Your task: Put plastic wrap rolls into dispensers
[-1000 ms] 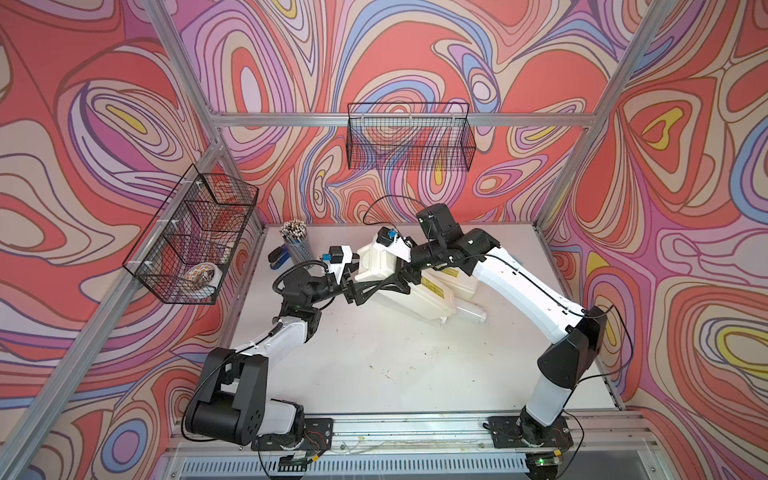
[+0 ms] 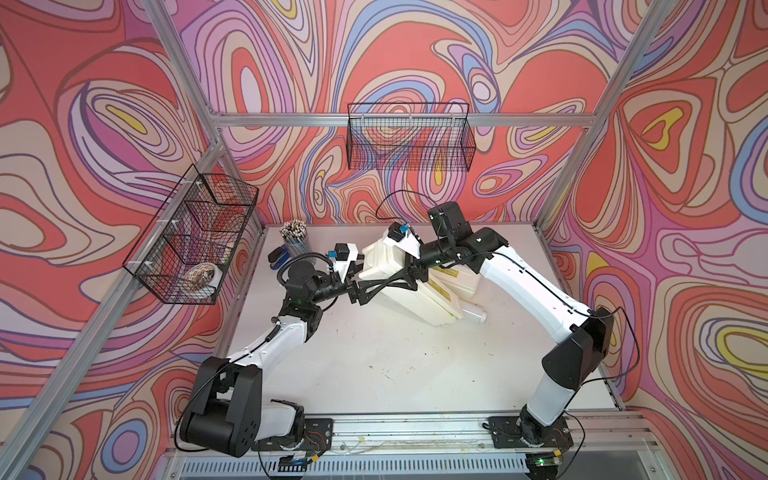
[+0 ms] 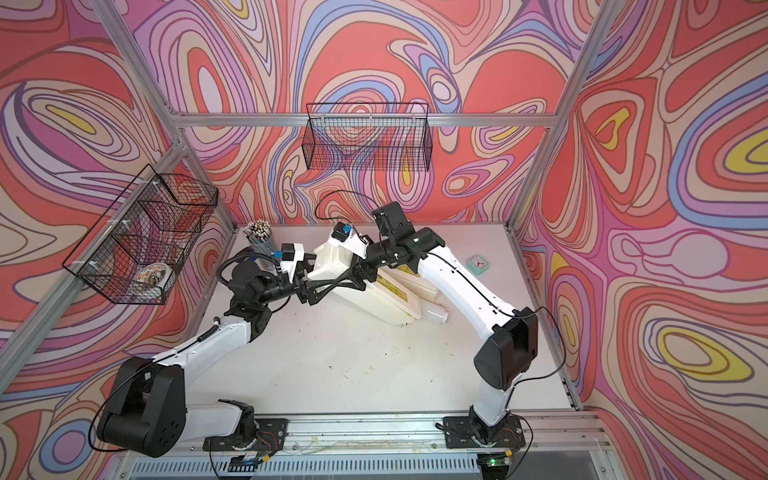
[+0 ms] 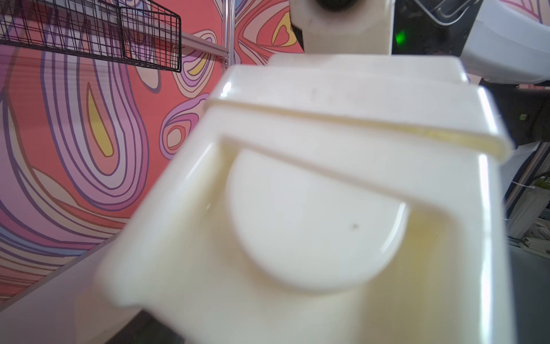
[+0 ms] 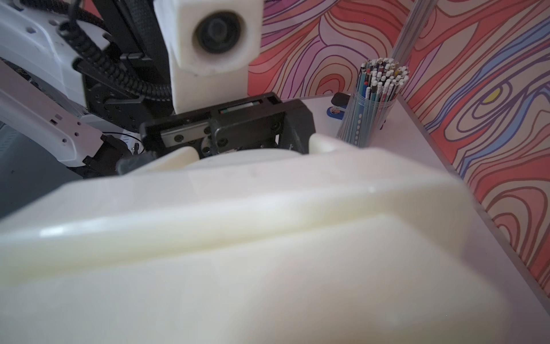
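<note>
A cream dispenser [image 2: 384,257] is raised at one end between my two grippers, its long body slanting down to the right with a yellow label. Against its left side is my left gripper [image 2: 357,289]; its fingers are partly hidden, and whether they grip the wall does not show. My right gripper [image 2: 401,276] stands open at the raised end's right side. The dispenser's end wall with a rounded bulge [image 4: 315,223] fills the left wrist view, while its cream surface [image 5: 229,240] hides the right fingers in the right wrist view. A clear plastic wrap roll [image 2: 473,313] lies right of the dispenser.
Partly under the right arm lies a second cream dispenser [image 2: 462,281]. A cup of pens [image 2: 294,233] stands at the back left, near dark blue items [image 2: 278,257]. A teal-framed object [image 3: 477,264] sits at the back right. The front table is clear.
My right gripper has shifted slightly to the right, and the dispenser's raised end has edged right with it. A long gap now shows along the dispenser's lower right part. The left gripper has barely moved.
</note>
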